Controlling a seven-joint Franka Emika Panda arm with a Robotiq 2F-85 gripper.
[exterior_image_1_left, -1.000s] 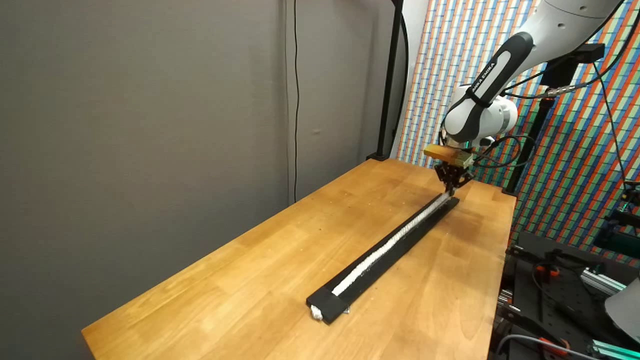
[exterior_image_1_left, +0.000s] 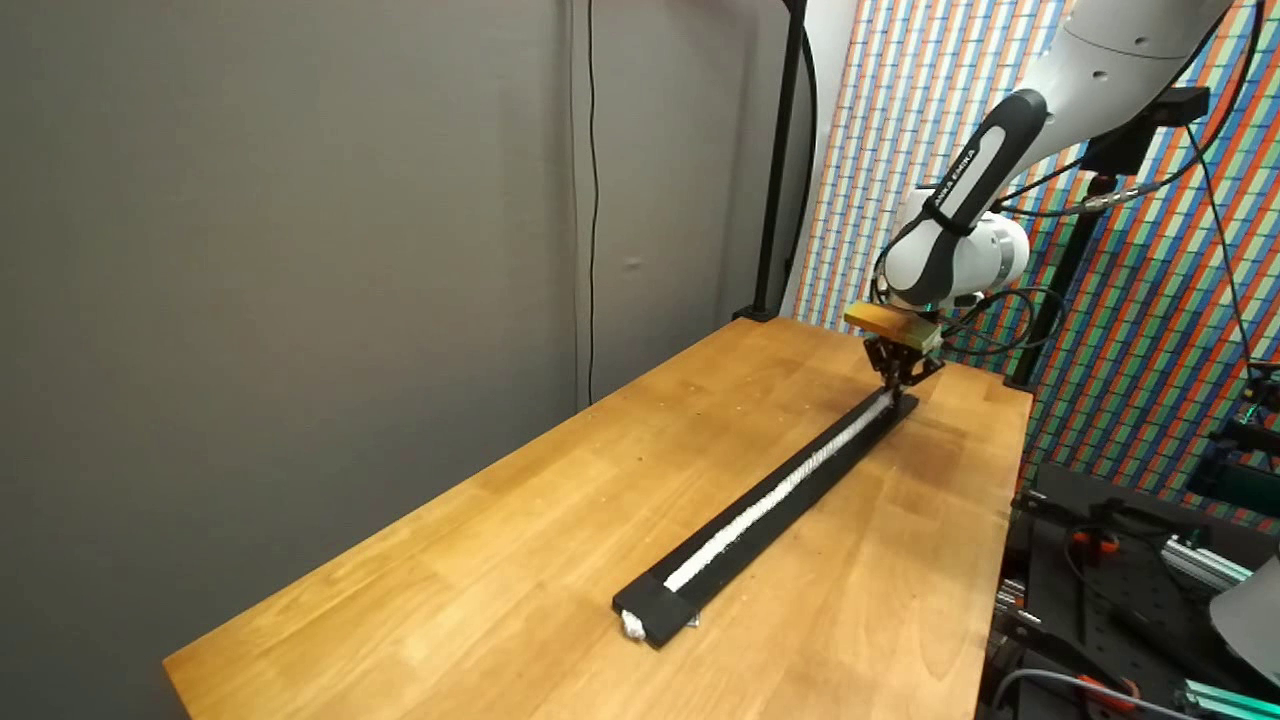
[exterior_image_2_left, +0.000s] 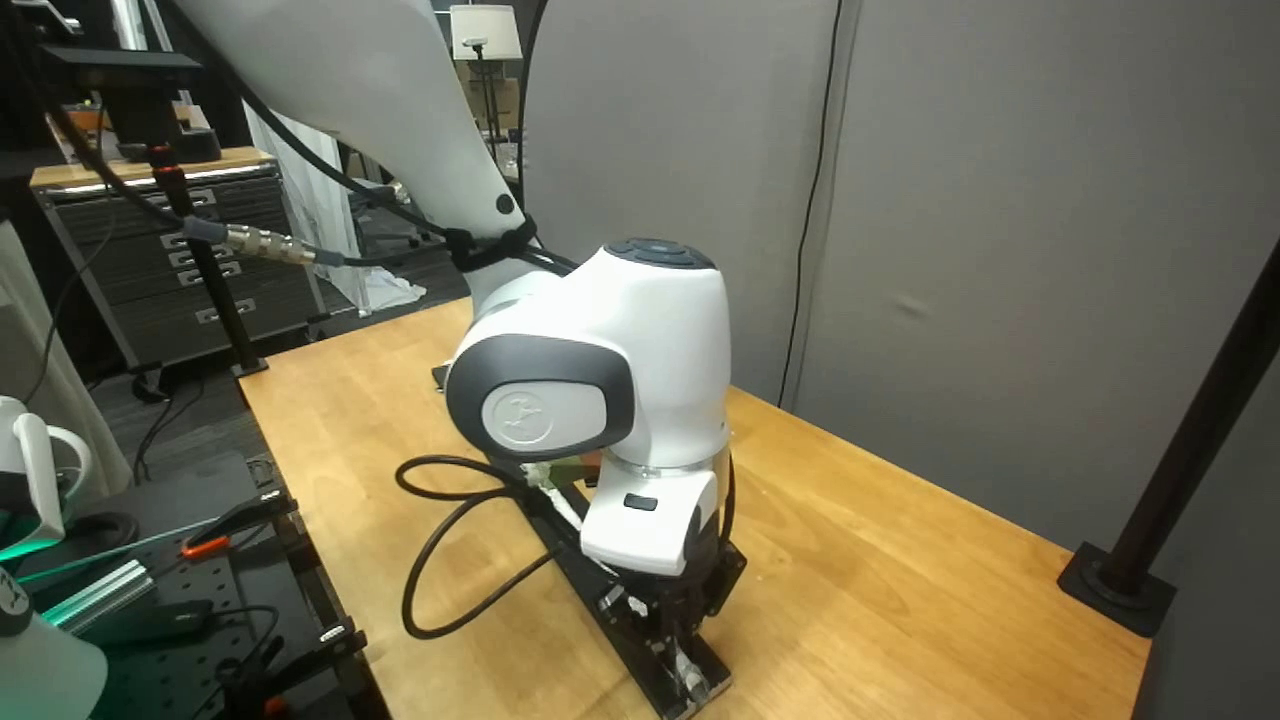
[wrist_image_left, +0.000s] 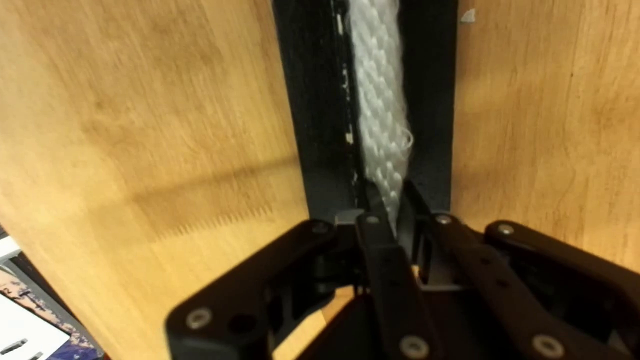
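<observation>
A white braided rope (exterior_image_1_left: 768, 497) runs along the groove of a long black board (exterior_image_1_left: 732, 557) lying on the wooden table. Its near end (exterior_image_1_left: 632, 624) pokes out at the board's front end. At the far end my gripper (exterior_image_1_left: 893, 390) is low over the board, fingers pointing down. In the wrist view the rope (wrist_image_left: 381, 90) passes down between the fingertips, and my gripper is shut on it. How deep the rope sits in the groove under the fingers is hidden. In the second exterior view a white rope end (exterior_image_2_left: 690, 674) shows beyond the fingers.
Bare wooden table (exterior_image_1_left: 480, 576) surrounds the board on both sides. A black post (exterior_image_2_left: 1140, 528) stands at a table corner, a grey wall runs along one side, and a cable loop (exterior_image_2_left: 420, 588) hangs from the arm.
The gripper has come down and slightly to the left in exterior view 1. The rope's far end is lower, closer to the board, which has stayed in place.
</observation>
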